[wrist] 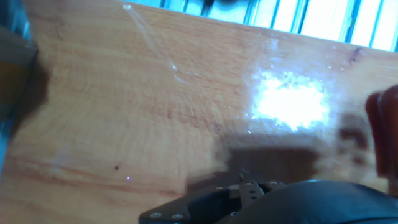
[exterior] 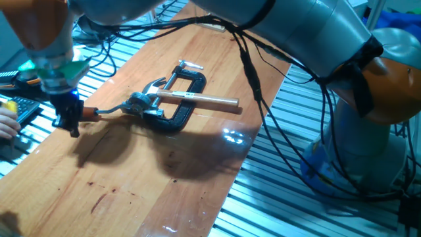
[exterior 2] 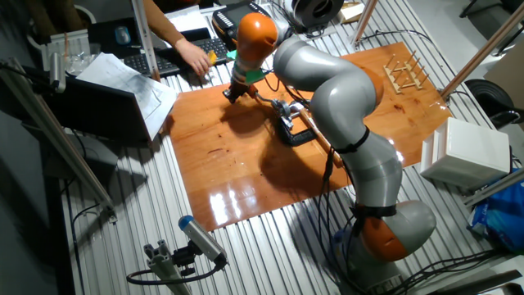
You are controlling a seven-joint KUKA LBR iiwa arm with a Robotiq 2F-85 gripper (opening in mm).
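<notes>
My gripper [exterior: 74,131] hangs low over the left part of the wooden table, pointing down. Beside it, partly hidden by it, is the orange handle [exterior: 90,113] of a tool whose metal shaft runs toward the clamp; whether they touch cannot be told. In the wrist view only dark parts of my gripper show at the bottom edge, and whether it is open or shut is unclear. A blurred red-brown object [wrist: 388,130] stands at the right edge. A hammer [exterior: 207,99] with a wooden handle lies across a black C-clamp [exterior: 174,124], near a roundish metal piece [exterior: 137,101].
A person's hand [exterior 2: 195,59] with something yellow is by the keyboard [exterior 2: 155,61], close to my gripper. A wooden peg rack [exterior 2: 405,75] stands at the table's far end. The table's near part [exterior 2: 205,176] is clear. White drawers [exterior 2: 467,152] stand beyond its edge.
</notes>
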